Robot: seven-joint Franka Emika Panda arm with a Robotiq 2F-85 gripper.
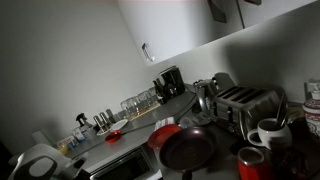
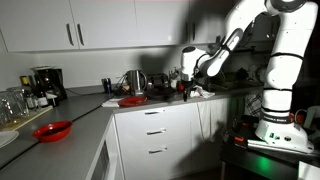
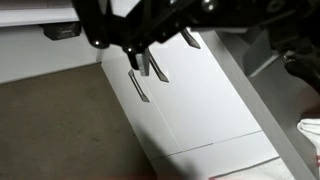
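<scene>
My gripper is open in the wrist view, with no object visible between its fingers. Beneath it are white drawer fronts [image 3: 187, 103] with dark bar handles [image 3: 138, 87]. From the second exterior view, the gripper [image 2: 186, 92] is small and dark, near the counter's front edge and above the drawer cabinet [image 2: 150, 141]. The first exterior view catches only part of the white arm [image 1: 38, 160] at the lower left. A dark frying pan [image 1: 188, 149] and a red plate [image 1: 163, 135] rest on the counter.
A toaster [image 1: 245, 108], white mug [image 1: 270, 133] and red can [image 1: 253, 163] crowd the right of the counter. A red bowl [image 2: 52, 131] stands at its left end. White cabinets [image 2: 95, 26] hang above. The floor [image 2: 200, 160] before the drawers looks clear.
</scene>
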